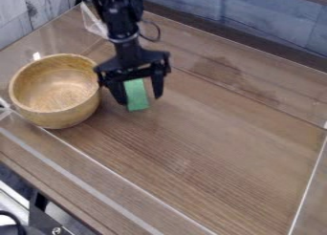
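Note:
A black robot gripper [133, 82] comes down from the top of the view, open, with its fingers around a green rectangular block [136, 100] lying on the wooden table. Whether the fingers touch the block cannot be told. A wooden bowl [53, 92] sits just left of the block and gripper, with nothing visible inside it.
The wooden table [217, 162] is clear to the right and in front. A dark blue panel [255, 19] runs along the back right beyond the table's edge. A pale object [96, 21] stands at the back left behind the arm.

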